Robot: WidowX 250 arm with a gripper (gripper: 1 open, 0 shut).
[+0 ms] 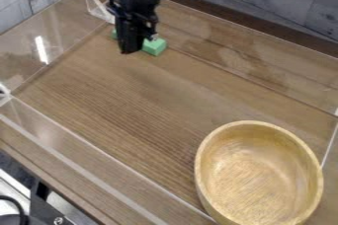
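My dark gripper (128, 41) hangs low over the upper left of the wooden tray floor, in front of a green block (154, 46), whose right end shows beside it. The arm hides part of the block. Whether the fingers are open or shut, or touch the block, I cannot tell.
A large pale tan bowl (258, 194) sits at the lower right. A clear bracket-like plastic piece (103, 4) is near the upper left. Tray walls border the back and left; the middle of the floor is clear.
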